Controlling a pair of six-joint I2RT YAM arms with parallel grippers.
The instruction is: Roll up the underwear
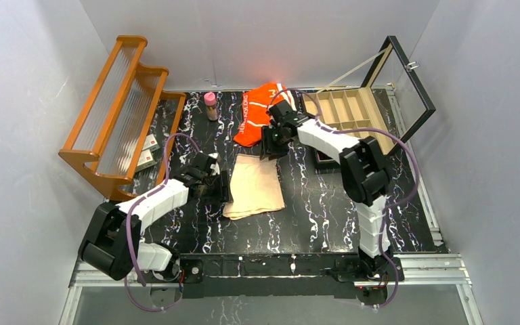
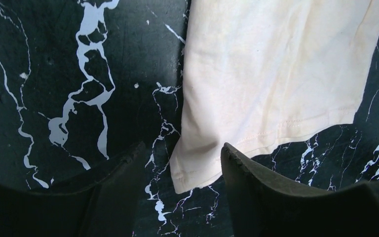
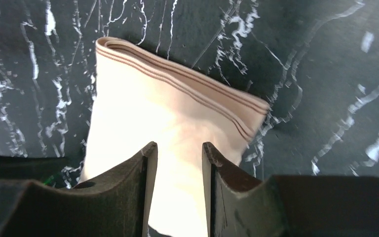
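Folded into a flat, near-rectangular piece, the beige underwear [image 1: 255, 186] lies in the middle of the dark marbled table. My left gripper is part open at the left side of the cloth, a corner of which shows between and beyond its fingers. At the far edge my right gripper stands part open above the cloth, with the striped waistband [image 3: 172, 79] beyond its fingertips. Neither gripper visibly grips the fabric. In the top view the right gripper hides part of the far edge.
An orange bag [image 1: 254, 115] lies just behind the right gripper. A pink-capped bottle [image 1: 210, 106] stands at the back. The wooden shelf [image 1: 118, 115] is on the left, the open compartment box [image 1: 345, 112] at the right. Front table space is clear.
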